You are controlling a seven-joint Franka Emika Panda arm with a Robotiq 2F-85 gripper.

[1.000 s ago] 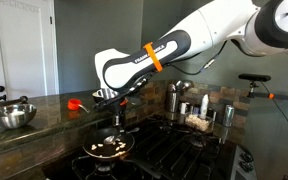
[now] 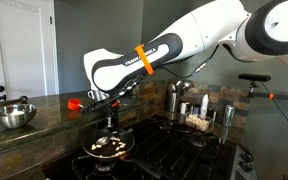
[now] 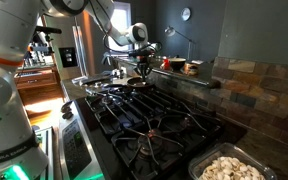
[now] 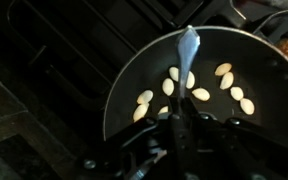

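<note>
A dark round pan (image 2: 109, 149) sits on the stove, with pale, seed-like pieces (image 4: 201, 94) scattered over its inside. In the wrist view the pan (image 4: 134, 92) fills much of the picture. My gripper is above the pan, shut on a slim utensil (image 4: 187, 45) whose pale, bluish end reaches out over the pan. Whether that end touches the pan's bottom cannot be told. Exterior view 1 shows my gripper (image 2: 109, 106) over the pan; the fingers are too dark there to make out.
Black grates (image 3: 144, 125) cover the rest of the stove. A metal bowl (image 2: 13, 115) and a red item (image 2: 74, 103) stand on the counter to the left. Bottles (image 2: 204, 106) stand behind the stove. A tray of pale pieces (image 3: 232, 168) is at its near end.
Over the last second the arm and gripper have shifted a little to the left in exterior view 1, staying above the pan. The pan looks unmoved.
</note>
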